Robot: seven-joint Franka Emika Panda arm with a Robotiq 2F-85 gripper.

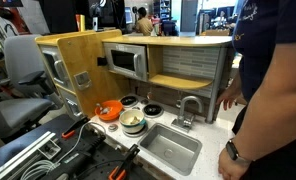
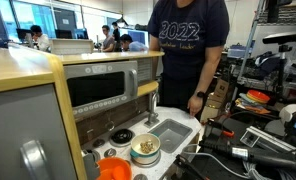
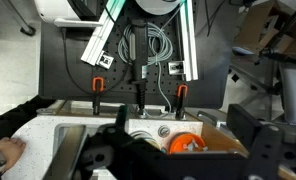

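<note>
My gripper shows in the wrist view as two dark fingers, one on the left (image 3: 120,118) and one on the right (image 3: 236,115). They stand wide apart, and nothing is visible between them at their tips. The view looks down over a desk edge and a small kitchen counter. A bowl or pot with yellowish things in it (image 1: 132,117) rests on the counter beside the sink (image 1: 171,148). An orange bowl (image 1: 109,110) with small items sits to its left; it also appears (image 2: 115,168) in exterior view 2. I cannot make out the gripper clearly in the exterior views.
A microwave (image 1: 126,61) stands under the wooden shelf at the back. A faucet (image 1: 189,107) rises behind the sink. A person (image 1: 273,90) stands at the right, one hand low near the counter. White rails and cables (image 3: 148,50) lie in front.
</note>
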